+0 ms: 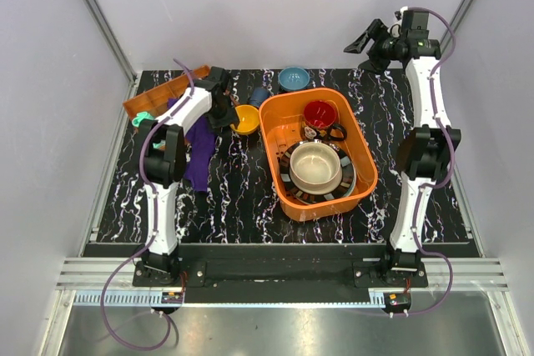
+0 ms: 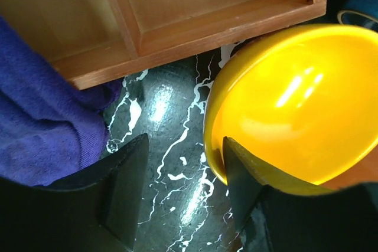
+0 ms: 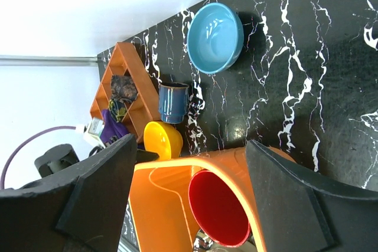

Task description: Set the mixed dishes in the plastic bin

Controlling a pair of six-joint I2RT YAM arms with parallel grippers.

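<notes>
An orange plastic bin holds a red cup, a cream bowl and plates. Left of it sits a yellow bowl, where my left gripper is low, part open, its right finger at the bowl's near rim. A blue mug and a light-blue bowl stand behind. My right gripper is open and empty, raised over the back right.
A wooden divided tray lies back left with a purple cloth on it. The table is bare at front left; the right side is clear.
</notes>
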